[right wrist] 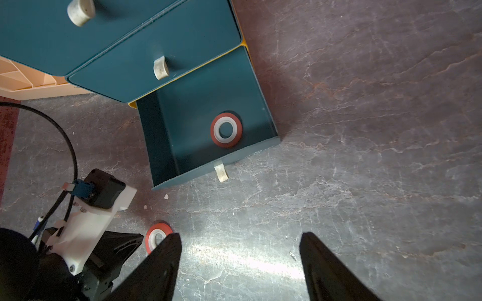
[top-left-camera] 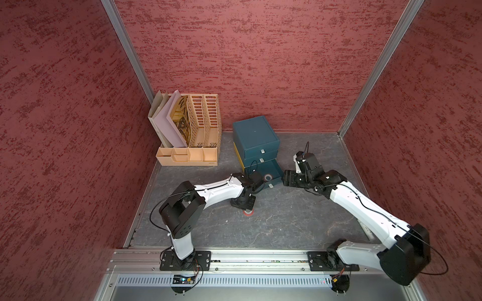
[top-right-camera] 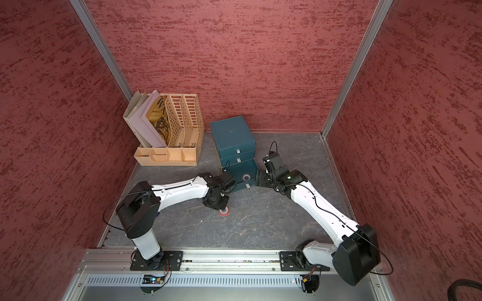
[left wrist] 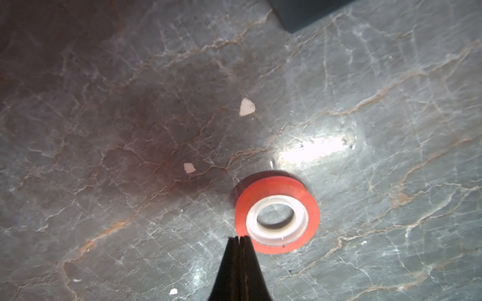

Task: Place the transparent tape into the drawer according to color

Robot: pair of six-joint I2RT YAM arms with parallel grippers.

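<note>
A red tape roll with a white core (left wrist: 308, 213) lies flat on the dark marbled table in the left wrist view. My left gripper is shut, its fingertips together at the ring's lower left edge with nothing between them. From above, the same roll (top-left-camera: 248, 213) shows just in front of the left hand. The bottom drawer (right wrist: 190, 105) of the teal cabinet stands pulled out, and a second red-rimmed roll (right wrist: 237, 131) lies inside it. My right gripper is open and empty, in front of and to the right of the drawer.
The teal cabinet (top-left-camera: 253, 133) has two closed drawers above the open one. A wooden organizer (top-left-camera: 188, 157) holding folders stands at the back left. Bare table (right wrist: 361, 165) extends right of the drawer. In the right wrist view the left arm (right wrist: 85, 240) occupies the lower left corner.
</note>
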